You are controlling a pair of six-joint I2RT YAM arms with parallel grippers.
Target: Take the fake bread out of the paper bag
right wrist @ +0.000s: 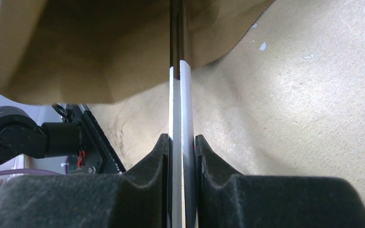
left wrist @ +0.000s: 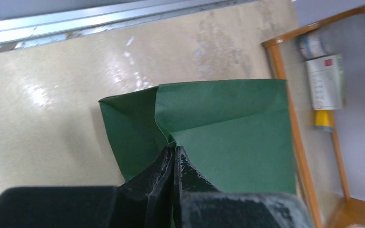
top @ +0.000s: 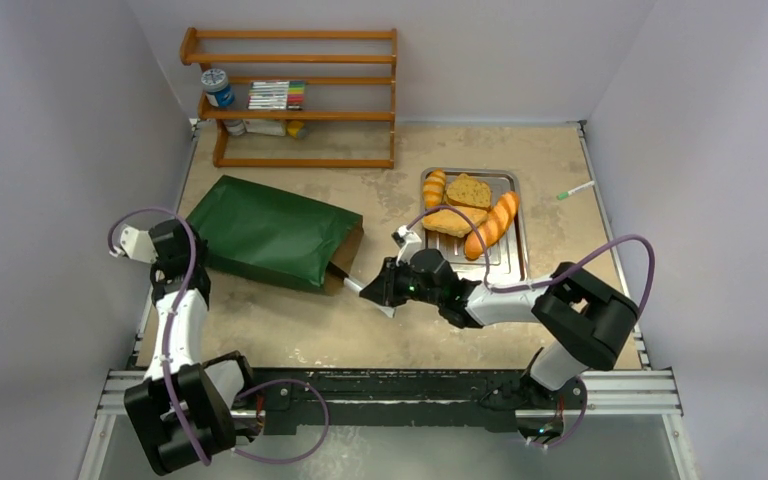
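The green paper bag (top: 265, 230) lies on its side, its brown opening facing right. My left gripper is shut on the bag's closed left end, where the green paper (left wrist: 218, 104) is creased at the fingertips. My right gripper is shut on a long white tool with dark tips, like tongs (right wrist: 186, 104), which reaches into the opening (right wrist: 100, 57). The bag's inside is mostly hidden, with no bread visible in it.
A metal tray (top: 510, 260) with several fake breads stands right of the bag. A wooden rack (top: 300, 160) with jars and pens is at the back. A green-capped marker (top: 575, 190) lies at the right. Bare table is at the front.
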